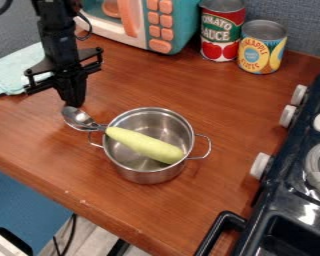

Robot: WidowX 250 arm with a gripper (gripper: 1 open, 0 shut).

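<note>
My black gripper is at the upper left, low over the wooden table, its fingertips just above the bowl of a metal spoon or ladle that lies left of the pot. Whether the fingers are shut or hold anything is hard to tell. A steel pot with two side handles holds a pale yellow corn-like object, which lies slanted across it.
A toy microwave, a tomato sauce can and a yellow-labelled can line the back. A pale cloth lies at the left. A black stove fills the right. The table's front-left edge is near.
</note>
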